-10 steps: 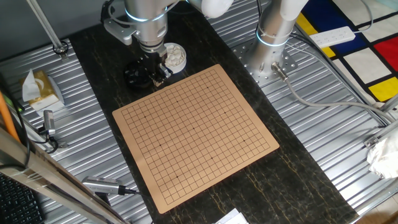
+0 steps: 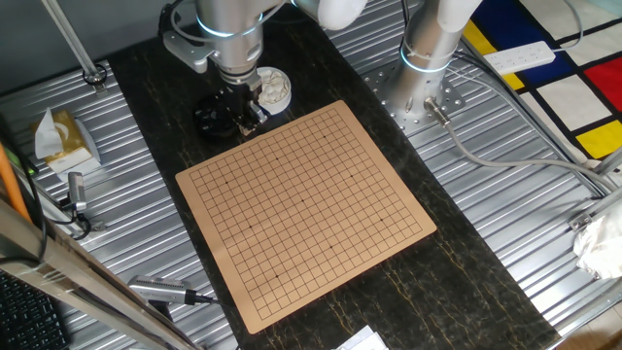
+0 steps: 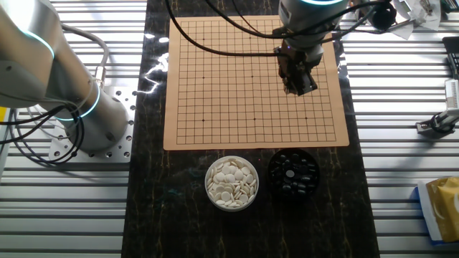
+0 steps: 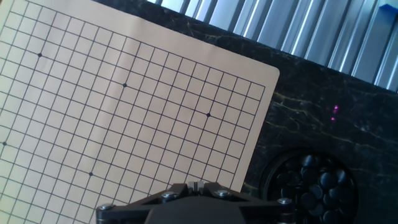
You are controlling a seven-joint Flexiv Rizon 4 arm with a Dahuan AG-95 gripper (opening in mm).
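A bare wooden Go board point(image 2: 306, 209) lies on the dark marble-patterned table, with no stones on its grid. In exterior view 1 my gripper point(image 2: 252, 128) hangs near the board's far edge, close to the two bowls. The wrist view shows the gripper at the bottom centre, its fingertips together and no stone visible between them. To its right is the black bowl point(image 4: 266, 186) filled with black stones point(image 4: 317, 186). Exterior view 2 shows the white bowl point(image 3: 210, 192) of white stones point(image 3: 233, 183) beside the black bowl point(image 3: 272, 183), both off the board.
A tissue box point(image 2: 70, 146) stands left of the table, and the arm's base point(image 2: 418, 92) is bolted at the right. Cables point(image 3: 237, 53) loop across the board in exterior view 2. White paper point(image 2: 363, 340) lies at the near edge. The board surface is clear.
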